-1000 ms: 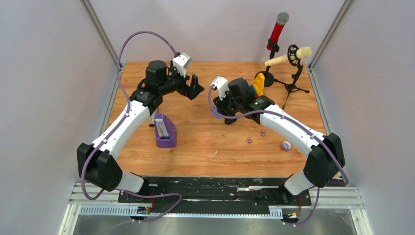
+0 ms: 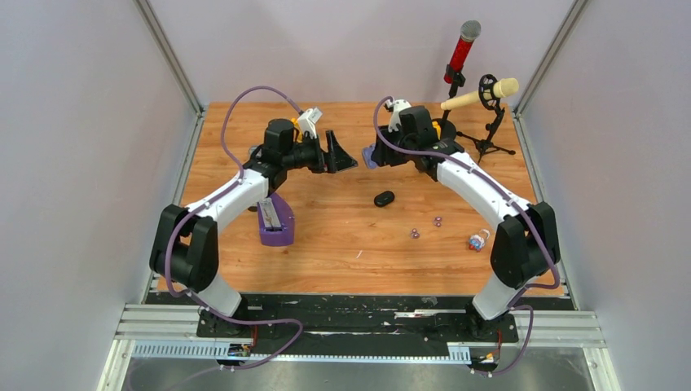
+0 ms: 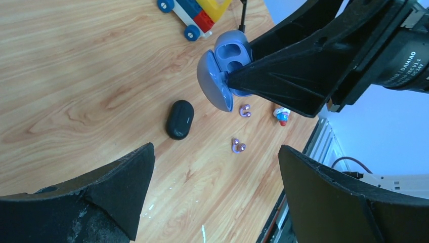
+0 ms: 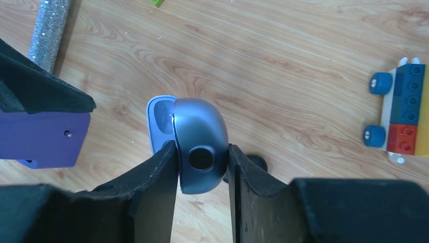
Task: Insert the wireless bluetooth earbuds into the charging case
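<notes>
A blue charging case [image 3: 231, 58] with its lid hinged open hangs above the table, and my right gripper is shut on it. In the left wrist view its two earbud hollows show and look empty. To the left of the case, my left gripper stands open, nothing between its fingers. Two small metallic pieces with clip shapes, seemingly earbuds, lie apart on the table: one earbud [image 2: 415, 234] nearer the front edge and another earbud [image 2: 438, 221] just behind it.
A black oval case [image 2: 384, 199] lies mid-table. At the left sits a purple holder [image 2: 277, 237]; a small figurine [image 2: 477, 242] lies at the right. Microphone stands [image 2: 485, 147] occupy the back right, and toy bricks [image 4: 404, 109] are near. The front middle of the table is clear.
My right gripper has carried the case back and to the right, away from above the black oval case. The left gripper has moved right and slightly forward, staying open.
</notes>
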